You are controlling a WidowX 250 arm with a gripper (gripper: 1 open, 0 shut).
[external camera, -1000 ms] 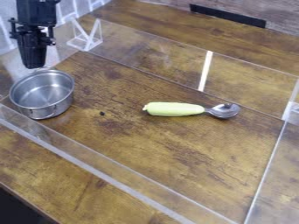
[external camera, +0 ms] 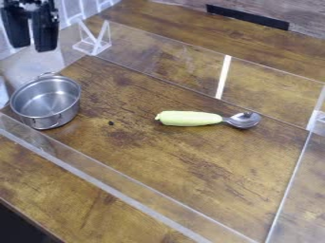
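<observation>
A black gripper hangs at the top left edge, open and only partly in view, above and behind a small steel pot. A spoon or scoop with a pale yellow-green handle and a metal head lies on the wooden table, right of the pot.
Clear acrylic walls border the work area at back, right and front. The table between pot and spoon is mostly clear, with a small dark speck. A dark slot sits at the back edge.
The gripper has risen from just above the pot toward the top left corner. The pot and spoon have not moved.
</observation>
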